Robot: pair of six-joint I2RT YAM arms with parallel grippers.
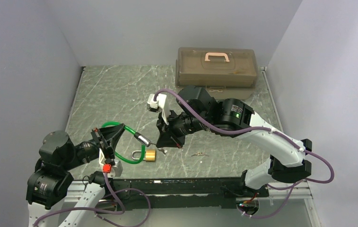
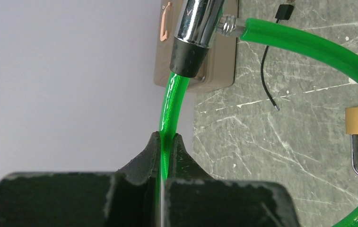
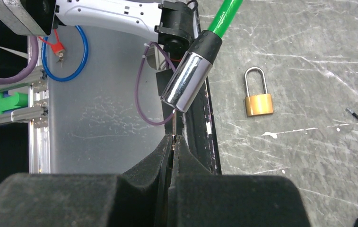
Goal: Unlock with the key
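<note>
A green cable lock loops through the air above the table. My left gripper is shut on its green cable (image 2: 171,101), close below the black collar of the chrome lock cylinder (image 2: 198,23). The cable's other end (image 2: 230,25) sits in the cylinder's side. In the right wrist view, the cylinder's end face points toward my right gripper, which is shut on a thin key (image 3: 174,124). The key's blade reaches the cylinder face; how deep it sits cannot be told. A second key (image 1: 163,151) hangs beside the right fingertips in the top view.
A brass padlock (image 1: 150,155) lies on the table below the loop, and small keys (image 1: 199,154) lie to its right. At the back right stands a brown toolbox (image 1: 216,73). The table's back left is clear.
</note>
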